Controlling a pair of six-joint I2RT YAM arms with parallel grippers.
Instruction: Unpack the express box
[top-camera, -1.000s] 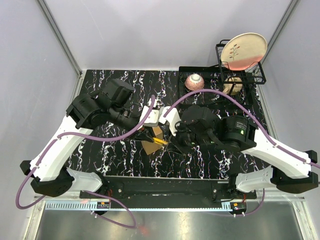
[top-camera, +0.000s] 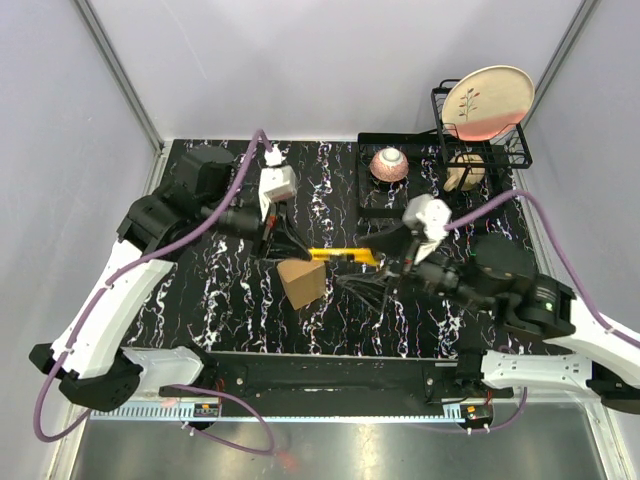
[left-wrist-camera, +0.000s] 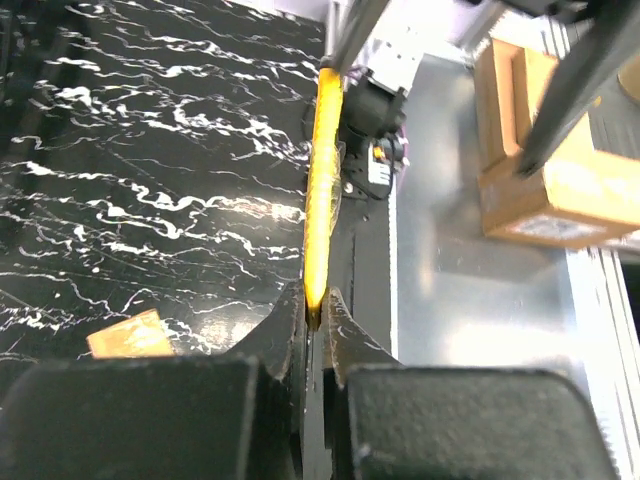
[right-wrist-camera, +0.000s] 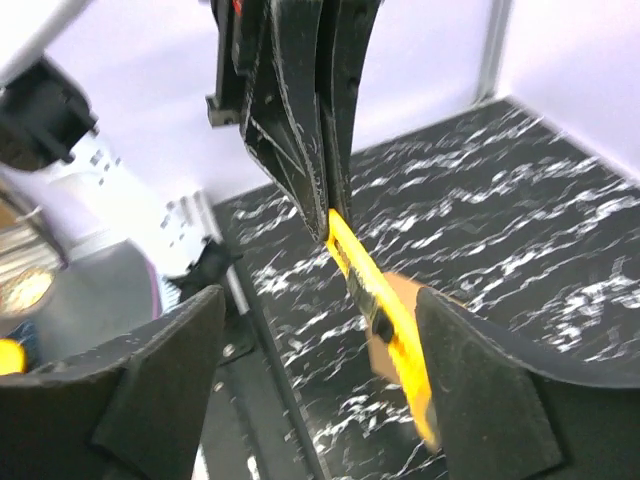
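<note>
A yellow box cutter (top-camera: 343, 256) spans the space between my two grippers. My left gripper (top-camera: 305, 254) is shut on one end of it; in the left wrist view the cutter (left-wrist-camera: 322, 190) rises from between the fingertips. Around its other end stand the parted fingers of my right gripper (top-camera: 354, 263). The right wrist view has the cutter (right-wrist-camera: 385, 310) close along one finger (right-wrist-camera: 500, 385), with a wide gap to the other; contact is unclear. Behind and below lies a small brown cardboard box (top-camera: 302, 284) on the black marbled table.
A black rack (top-camera: 492, 150) with a plate (top-camera: 488, 102) stands at the back right, beside a pink bowl (top-camera: 389, 165) in a dark tray. The left wrist view also shows other cardboard boxes (left-wrist-camera: 560, 190) off the table. Table surface behind the small box is clear.
The right gripper has drawn back to the right and its fingers have spread. More of the cutter shows, now nearly level across the top view. The left gripper has shifted slightly; the box stayed put.
</note>
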